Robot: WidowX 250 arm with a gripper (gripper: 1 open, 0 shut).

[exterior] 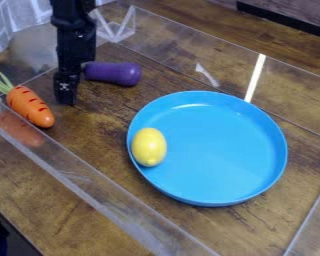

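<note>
My black gripper (69, 78) reaches down from the top left, its fingertips low over the wooden table, open, with nothing visible between them. To its right lies a purple eggplant (115, 73), and at its lower left an orange toy carrot (29, 106) with green leaves. A blue plate (224, 150) fills the right middle, holding a yellow oval object (148, 147) near its left edge.
Clear walls edge the work area along the left and bottom. Bare wood (190, 65) is free above the plate, crossed by a white strip at the upper right.
</note>
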